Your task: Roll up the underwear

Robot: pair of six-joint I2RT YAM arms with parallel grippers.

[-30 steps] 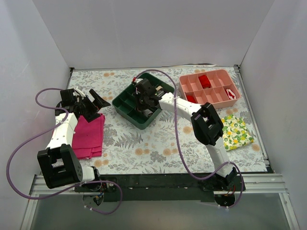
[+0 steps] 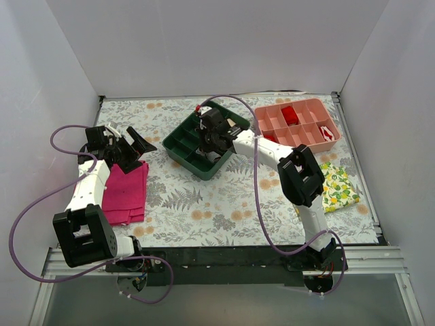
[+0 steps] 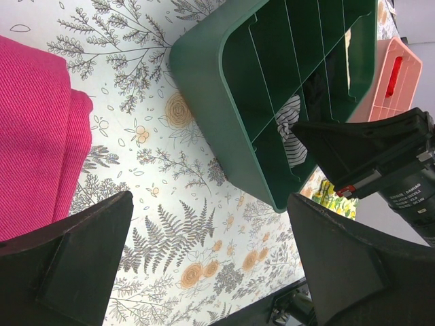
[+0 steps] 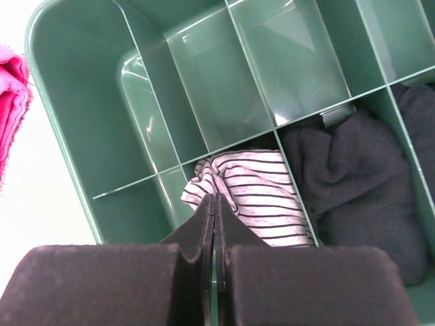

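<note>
A rolled striped white underwear piece (image 4: 268, 197) sits in one compartment of the green divided box (image 4: 68, 129). My right gripper is shut over that compartment, its tips in front of the stripes; I see nothing between them, and cannot tell whether they touch the cloth. From the top, the right gripper (image 2: 204, 149) reaches into the green box (image 2: 178, 161), partly hiding the striped piece. Over the far end of a red cloth (image 2: 124, 193) at the left, my left gripper (image 2: 147, 155) stands open and empty; its wrist view shows the striped underwear (image 3: 291, 140) too.
Dark cloth (image 4: 370, 190) fills the neighbouring compartment; several others are empty. A pink divided box (image 2: 277, 121) with red items (image 2: 290, 115) stands at the back right, and a yellow-green patterned cloth (image 2: 338, 187) lies at the right. The front middle of the table is clear.
The right arm has shifted slightly to the right. The green box also slid a little to the right. My left arm has not moved.
</note>
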